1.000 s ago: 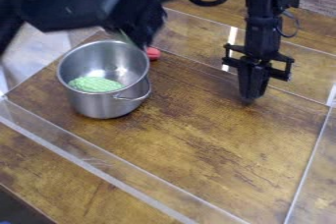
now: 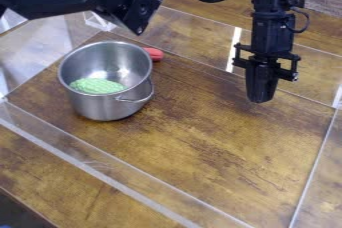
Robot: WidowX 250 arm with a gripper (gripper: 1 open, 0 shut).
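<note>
A large steel pot [image 2: 123, 72] with pale green stuff [image 2: 98, 86] inside stands on the wooden table at the left. A red object [image 2: 154, 53] lies just behind the pot, partly hidden by it. My gripper [image 2: 262, 92] hangs low over the right half of the table, well apart from the pot; its fingers are dark and close together, and how far they are parted is hard to tell.
Bare wood [image 2: 187, 162] fills the front and middle of the table. Clear strips or sheets edge the left and right sides. My arm spans the top of the view.
The upper part of my arm has swung up and away, uncovering the pot and the red object. The gripper has stayed at about the same place.
</note>
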